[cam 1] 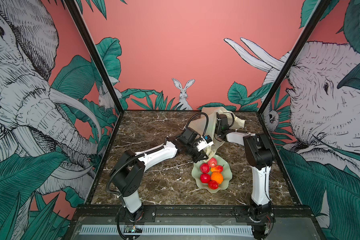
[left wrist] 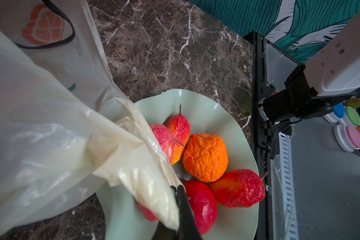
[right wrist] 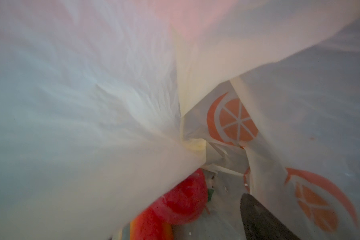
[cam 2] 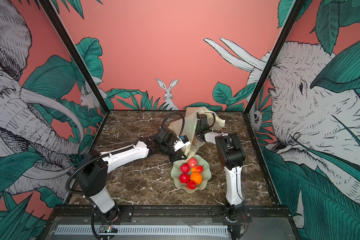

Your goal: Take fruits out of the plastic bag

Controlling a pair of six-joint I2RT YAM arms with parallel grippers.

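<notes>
A cream plastic bag [cam 1: 212, 120] with orange prints lies crumpled at the back right. My left gripper is shut on its creased corner [left wrist: 132, 168] above the bowl. The scalloped bowl [left wrist: 232, 120] holds several fruits, among them an orange [left wrist: 204, 156] and red ones [left wrist: 236, 188]. My right gripper is inside the bag; one dark finger [right wrist: 264, 220] shows at the bottom of the right wrist view, beside a red fruit [right wrist: 184, 196] with another red-orange fruit [right wrist: 148, 226] below it. Whether it grips anything cannot be seen.
The marble table [cam 1: 140, 124] is clear at the left. Both arms reach from the front rail [cam 2: 156, 208]; small coloured lids [left wrist: 354, 136] lie beyond the rail in the left wrist view.
</notes>
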